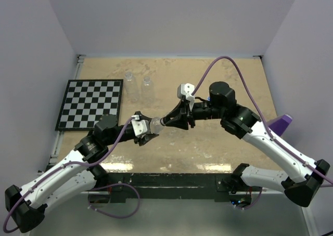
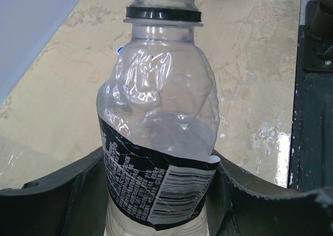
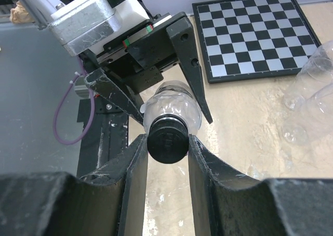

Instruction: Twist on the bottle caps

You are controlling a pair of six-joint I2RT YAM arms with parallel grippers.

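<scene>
A clear bottle [image 2: 158, 90] with a black label is held tilted, neck end up, in my left gripper [image 1: 147, 128], whose fingers [image 2: 78, 194] are shut around its labelled body. Its neck [image 2: 164, 15], with a black ring and bare threads showing, points toward the right arm. Shut on a black cap [image 3: 167, 141], my right gripper has one fingertip on each side of it. The cap is in line with the bottle's mouth, at the neck end. How far it sits on the threads is hidden.
Two more clear bottles [image 1: 130, 85] stand at the back, left of centre. A checkered board [image 1: 89, 105] lies on the left of the table. A purple object [image 1: 280, 125] is at the right edge, and a small blue item [image 2: 119, 50] lies on the tabletop.
</scene>
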